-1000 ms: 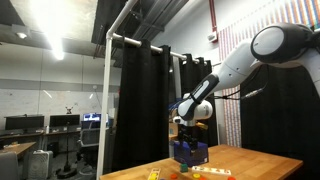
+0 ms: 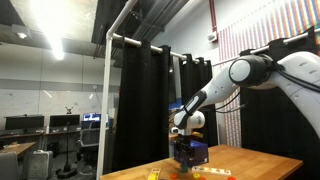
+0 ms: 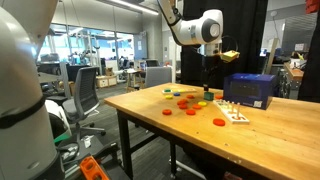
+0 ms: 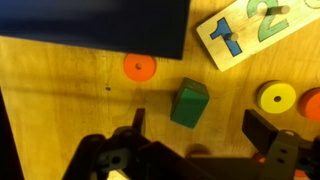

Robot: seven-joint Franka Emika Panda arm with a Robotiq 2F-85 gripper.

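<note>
A green block (image 4: pixel 189 103) stands on the wooden table, between the two fingers of my gripper as the wrist view looks down. The fingers are wide open, with a gap showing on either side of the block. In exterior view 2 the small dark green block (image 3: pixel 209 97) is on the table to the left of the blue box. Exterior view 1 shows my arm reaching down toward the table from the right; its fingertips are too small there to judge their height over the block.
A dark blue box (image 4: pixel 100 25) lies close to the block. Near it are a number board (image 4: pixel 255 30) with pegs, an orange disc (image 4: pixel 139 67) and a yellow disc (image 4: pixel 276 96). Several red discs are scattered about. The table's near right part (image 3: pixel 275 140) is bare.
In exterior view 1 the arm has come down, its elbow and wrist now lower than before. The things on the table show no clear movement.
</note>
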